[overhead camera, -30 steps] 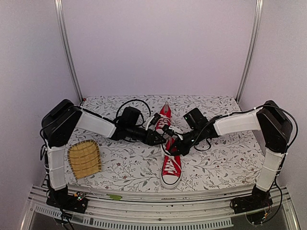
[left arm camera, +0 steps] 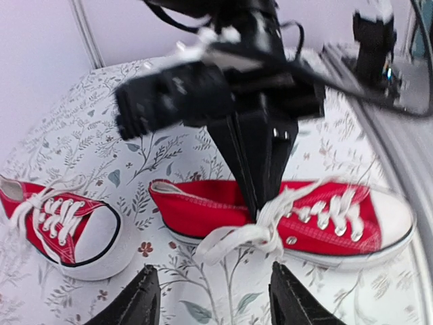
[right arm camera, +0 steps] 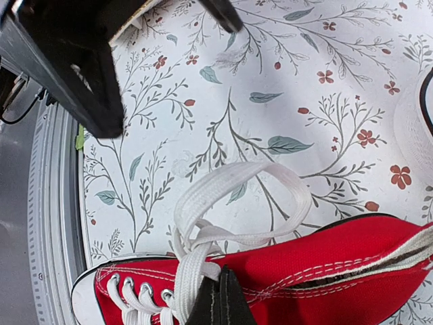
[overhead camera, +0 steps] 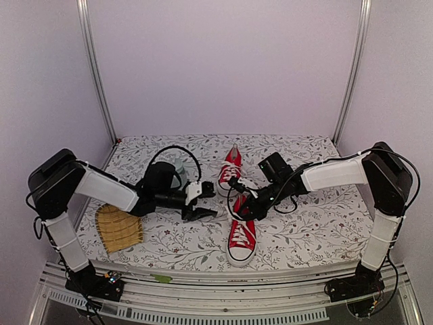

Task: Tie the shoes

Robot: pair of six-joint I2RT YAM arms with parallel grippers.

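The near red shoe (overhead camera: 237, 254) lies on the table with its white toe toward the front edge. A white lace loop arches from its throat, and in the left wrist view the lace (left arm camera: 247, 235) sticks out toward my left gripper. That gripper is open, its fingers apart and empty, left of the shoe and clear of the loop. My right gripper is shut at the shoe's throat, its tips against the lace knot; whether a strand is pinched is hidden. Farther back lies the second red shoe (overhead camera: 230, 175), white laces on it.
A woven tan mat (overhead camera: 119, 227) lies at the left. Behind the left arm, a pale object (overhead camera: 179, 166) is partly hidden. The patterned table (overhead camera: 311, 247) is bare at the front right.
My left gripper has backed off to the left and slightly down from the lace, its fingers now spread. The right arm and both shoes have stayed put.
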